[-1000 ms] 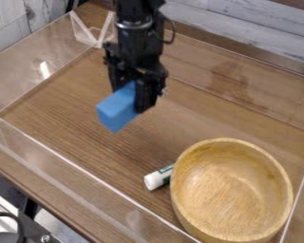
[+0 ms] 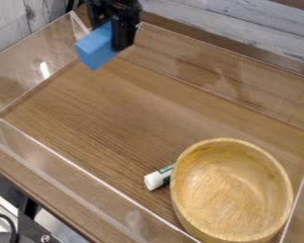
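Note:
My dark gripper (image 2: 113, 28) is at the top left of the camera view, shut on a blue box (image 2: 96, 48) held up near the back left corner of the wooden table. The fingertips are partly hidden behind the box.
A large yellow bowl (image 2: 231, 190) stands at the front right, with a small white-and-green tube (image 2: 159, 177) lying just left of it. The middle of the table (image 2: 129, 114) is clear. Clear plastic or glass edging runs along the left.
My gripper has moved steadily back and to the left, carrying the blue box from near the table's middle to the back left corner.

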